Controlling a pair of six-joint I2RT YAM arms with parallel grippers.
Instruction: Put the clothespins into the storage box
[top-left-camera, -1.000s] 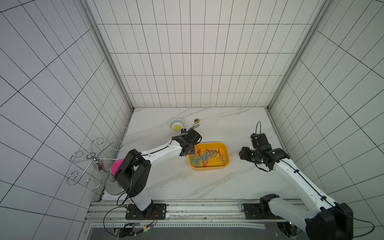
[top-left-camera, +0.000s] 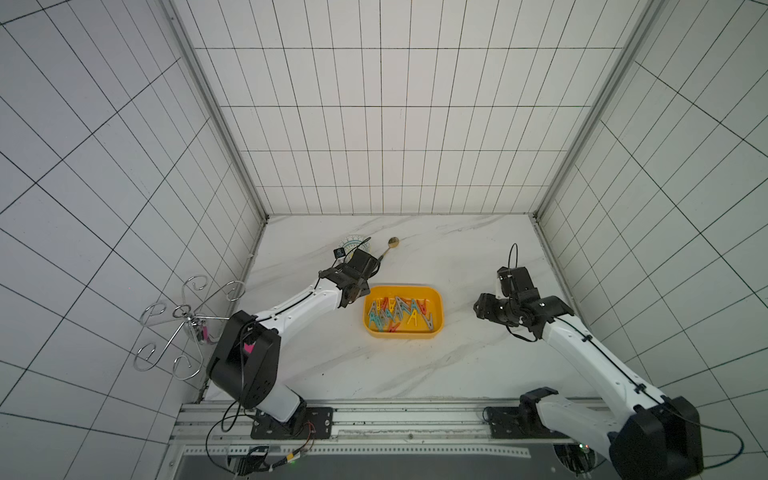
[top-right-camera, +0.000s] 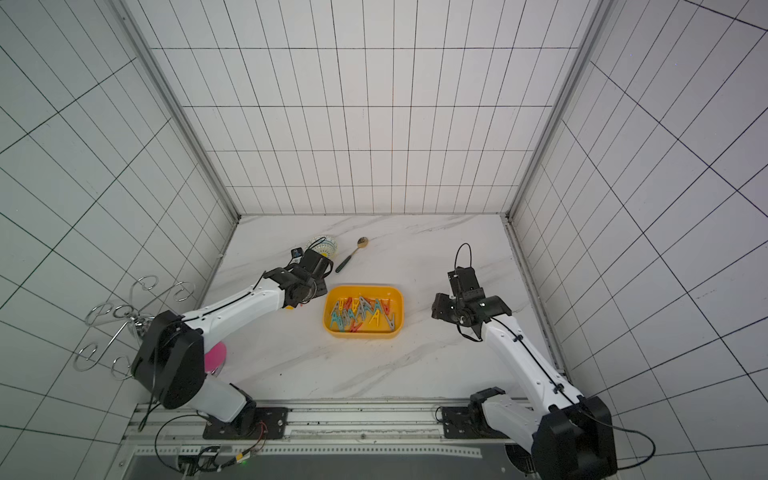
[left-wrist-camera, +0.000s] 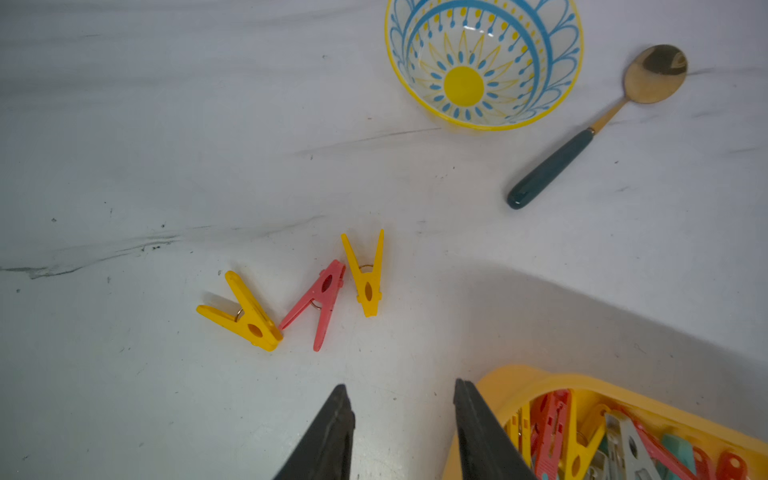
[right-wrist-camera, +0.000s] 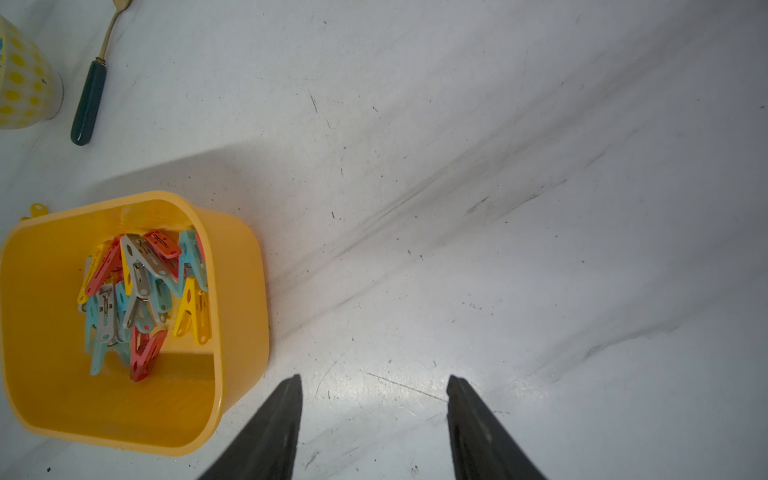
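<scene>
The yellow storage box (top-left-camera: 401, 333) stands mid-table with several coloured clothespins (right-wrist-camera: 140, 292) in it. To its left, in the left wrist view, three clothespins lie loose on the table: a yellow one (left-wrist-camera: 254, 324), a red one (left-wrist-camera: 326, 288) and another yellow one (left-wrist-camera: 369, 286). Above the table, near the box's left end, my left gripper is open with nothing between its fingers; the loose pins lie ahead of it. My right gripper hangs to the right of the box, its fingers apart and empty.
Behind the loose pins stands a patterned bowl (left-wrist-camera: 484, 60). A spoon with a dark green handle (left-wrist-camera: 552, 168) lies beside it. At the far left is a curly metal rack (top-left-camera: 189, 318). Bare table (top-left-camera: 464, 240) stretches to the back right.
The box has shifted left from its place a second ago. My left arm has moved left, now covering part of the bowl. The right arm has drifted very slightly left.
</scene>
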